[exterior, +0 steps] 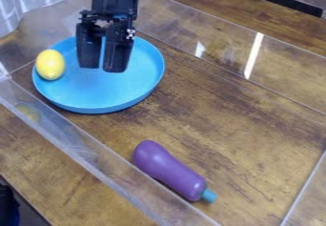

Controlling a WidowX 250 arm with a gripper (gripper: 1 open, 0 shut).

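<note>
My black gripper (pixel 105 51) hangs over a blue plate (pixel 99 96) at the upper left, its two fingers apart and pointing down. I see nothing held between them. A yellow oval object (pixel 50 64) rests on the plate's left side, left of the gripper. A purple eggplant-like object (pixel 170 170) with a teal tip lies on the wooden table at the lower middle, well away from the plate.
A clear plastic edge (pixel 76 159) runs diagonally across the lower left, in front of the plate. The wooden table (pixel 242 96) is bare to the right of the plate and around the purple object.
</note>
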